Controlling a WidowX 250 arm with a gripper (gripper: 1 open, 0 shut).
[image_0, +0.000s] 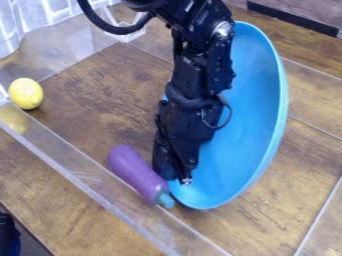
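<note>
The black gripper reaches down along the left side of a large blue bowl; its fingertips are low, near the bowl's rim, and I see nothing held between them, though the dark fingers are hard to make out. A purple eggplant toy with a light blue tip lies just left of the fingertips, outside the bowl, against the clear plastic barrier.
A yellow lemon lies at the left by the clear walls. The wooden floor is bare between the lemon and the bowl. More floor shows at the lower right.
</note>
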